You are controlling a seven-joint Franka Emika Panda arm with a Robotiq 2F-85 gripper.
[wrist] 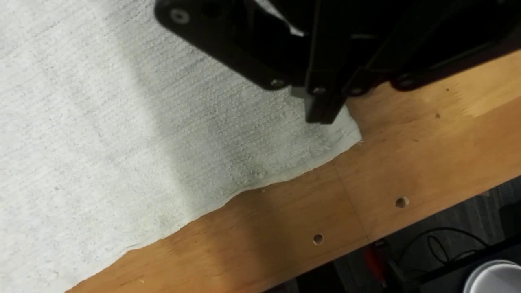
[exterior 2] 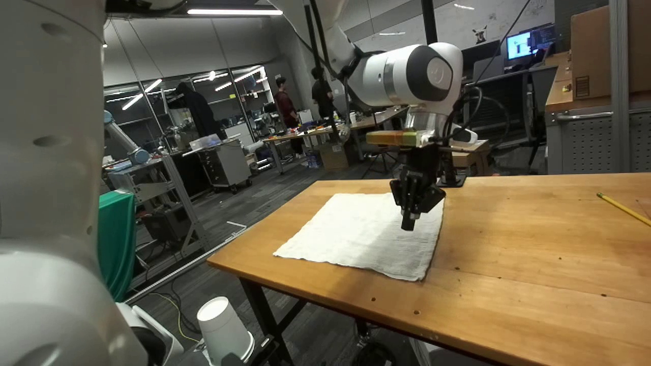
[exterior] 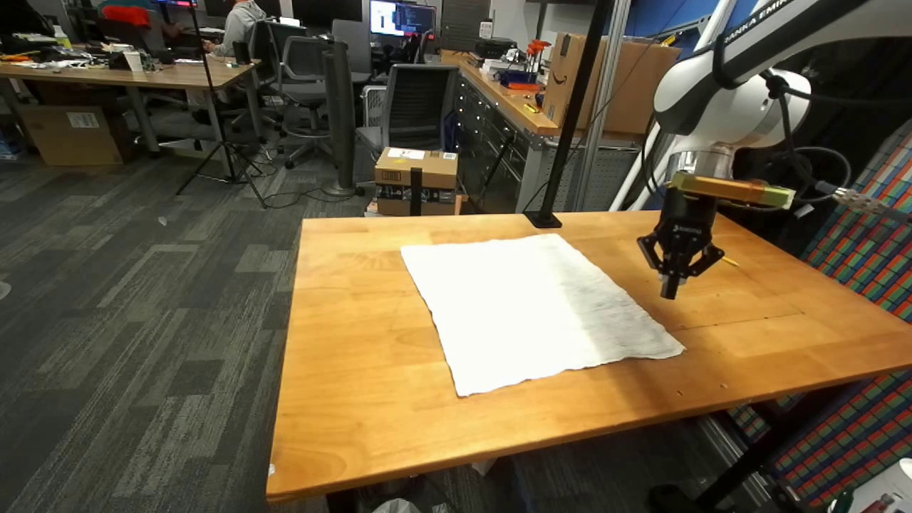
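A white cloth (exterior: pixel 530 312) lies flat and spread out on the wooden table. Above its near right corner hangs my gripper (exterior: pixel 668 295), clear of the surface. In the wrist view the fingertips of the gripper are pressed together with no fabric between them. The cloth (wrist: pixel 122 146) fills the left of that view, its corner reaching just past the fingertips and resting on the wood. From the second exterior side, the gripper (exterior 2: pixel 407 228) appears in front of the cloth (exterior 2: pixel 360 238), with nothing hanging from it.
The wooden table (exterior: pixel 359 427) is bare around the cloth. A yellow pencil (exterior 2: pixel 623 209) lies on it, away from the cloth. A black pole's base (exterior: pixel 543 219) stands at the back edge. Below the table sits an upside-down white cup (exterior 2: pixel 224 329).
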